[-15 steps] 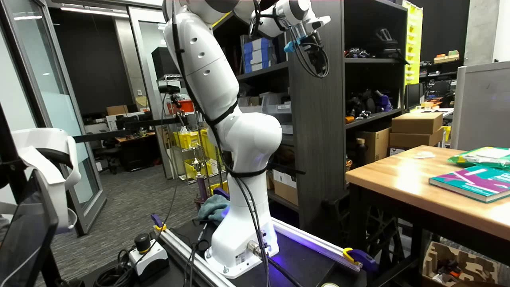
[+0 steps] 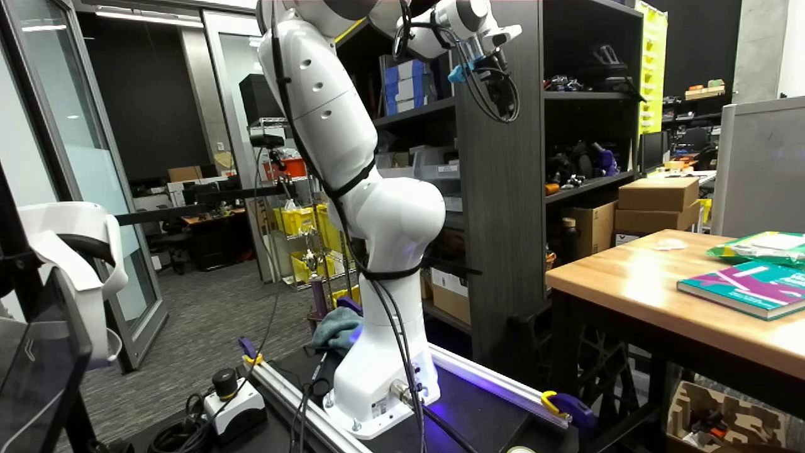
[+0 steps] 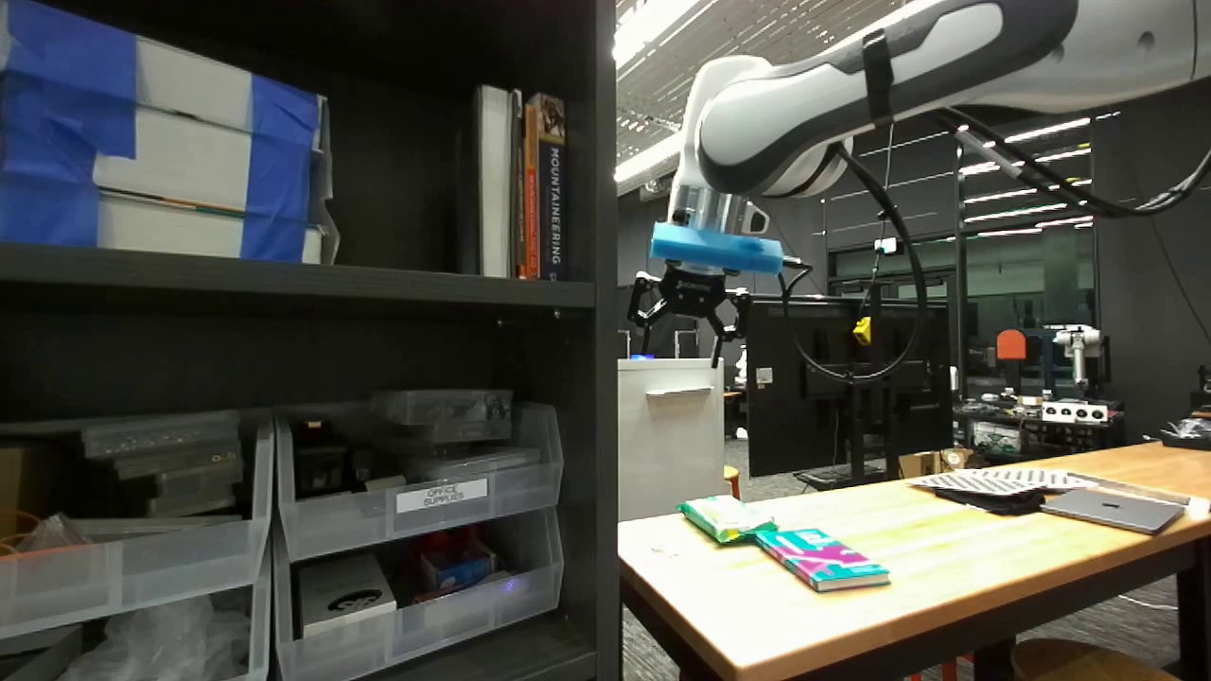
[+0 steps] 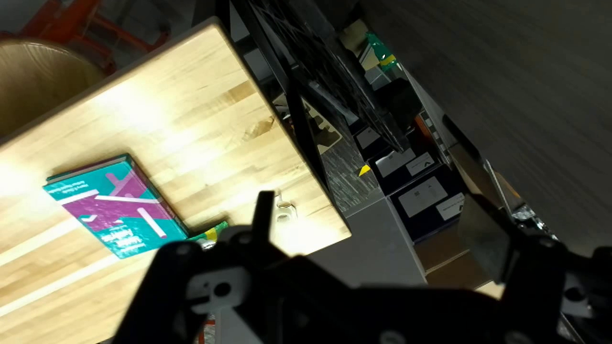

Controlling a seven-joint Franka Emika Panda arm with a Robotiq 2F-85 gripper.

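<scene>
My gripper point(image 3: 681, 350) hangs high in the air in exterior view 2, open, with nothing between its fingers. In the wrist view the two dark fingers stand far apart. Below and away from it, a teal and purple book point(image 3: 819, 558) lies flat on the wooden table point(image 3: 727, 619). Beside the book is a green packet point(image 3: 724, 517), of which only a small corner shows in the wrist view. A small clear object point(image 4: 284, 211) sits near the table's corner.
A dark shelf point(image 3: 431, 293) holds upright books point(image 3: 534, 187), taped boxes point(image 3: 182, 136) and clear bins point(image 3: 420, 511). Farther along the table lie a laptop point(image 3: 1113, 511) and patterned sheets point(image 3: 988, 482). Bare tabletop surrounds the teal book's front side.
</scene>
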